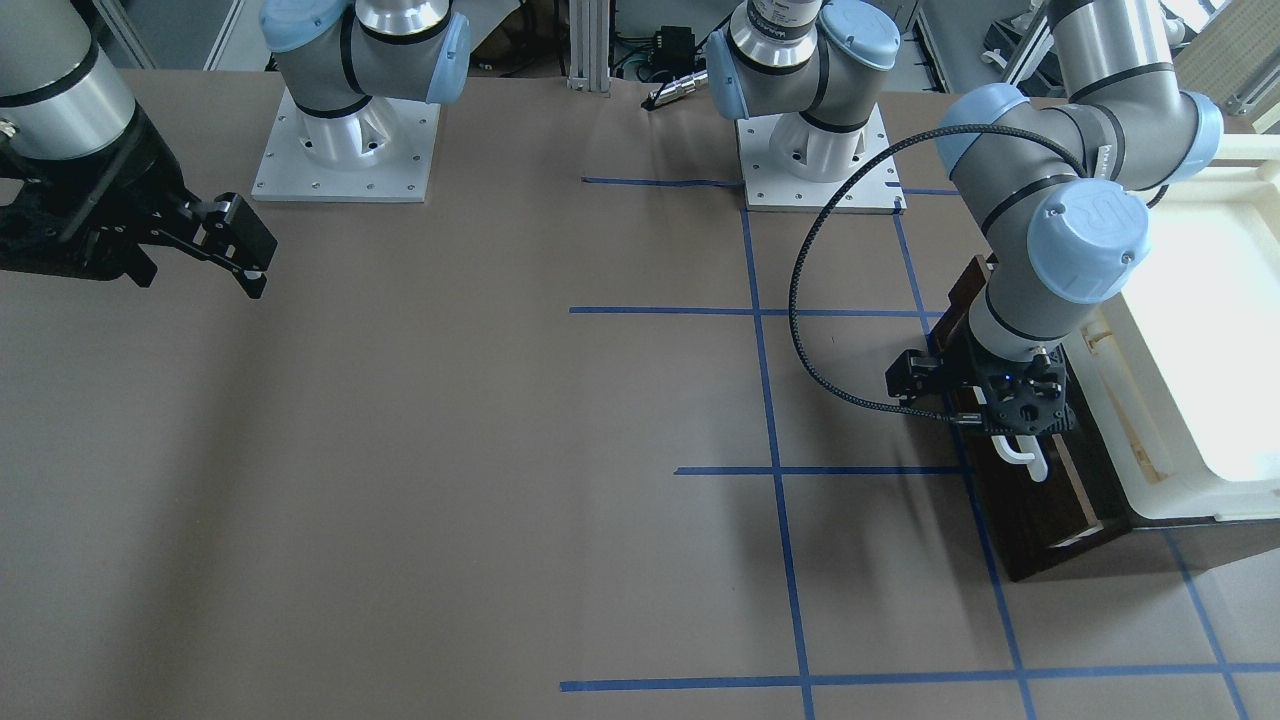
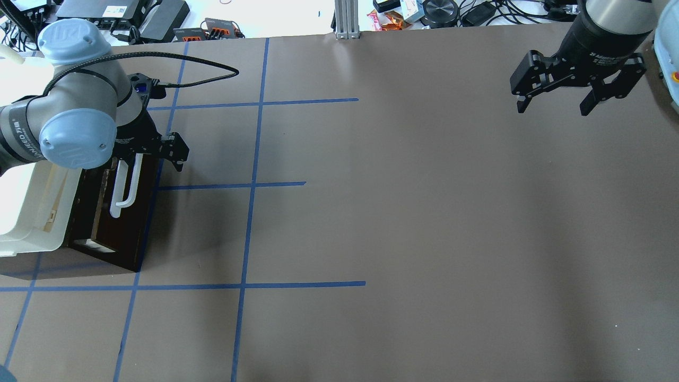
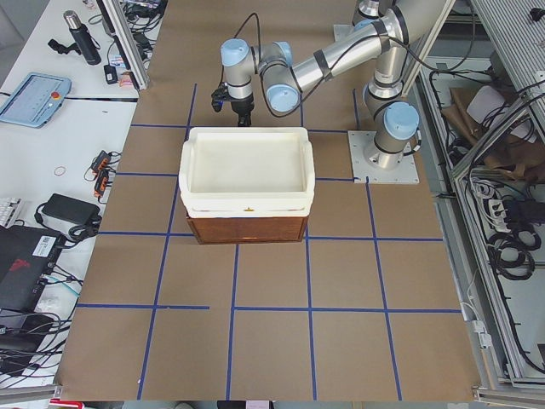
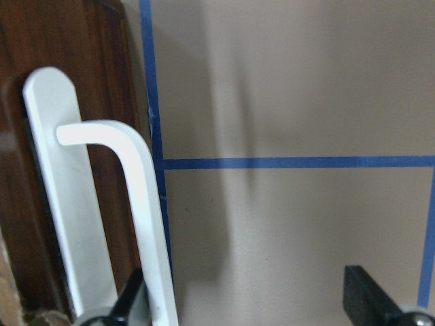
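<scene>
My gripper stands open at the white handle [image 4: 146, 204] on the front of a dark wooden box [image 1: 1020, 516], with one finger against or just inside the handle bar in the left wrist view and the other over bare table to its right. In the top view the handle [image 2: 130, 188] runs below the gripper along the drawer front, which appears pulled slightly out of the box. A white bin [image 3: 247, 166] sits on top of the box.
Another arm's black gripper [image 2: 576, 83] hangs at the other side. Further arms stand on white base plates [image 1: 348, 174]. The taped table [image 1: 540, 456] between is clear.
</scene>
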